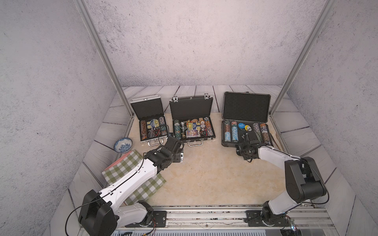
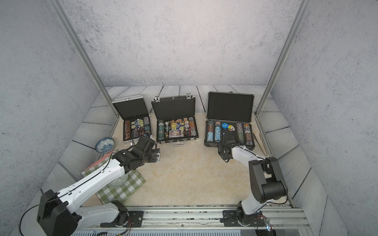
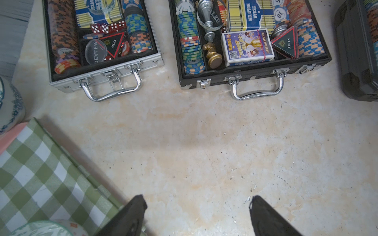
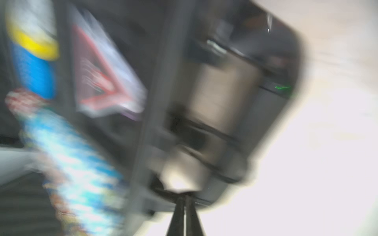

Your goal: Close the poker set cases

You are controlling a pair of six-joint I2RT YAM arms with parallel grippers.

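Observation:
Three poker cases stand with lids up: a silver one (image 3: 155, 61) at the left, a black one (image 3: 185, 81) in the middle, a larger black plastic one (image 1: 246, 106) at the right. My left gripper is open above the table, short of the silver and middle cases, nothing between its fingers. My right gripper is at the right case's front, fingertips shut close together by its handle area; the wrist view is blurred, so whether they grip the handle is unclear.
A folded checked cloth (image 1: 122, 167) and a blue-patterned bowl (image 1: 122, 144) lie at the left. The table's front middle (image 1: 208, 173) is clear.

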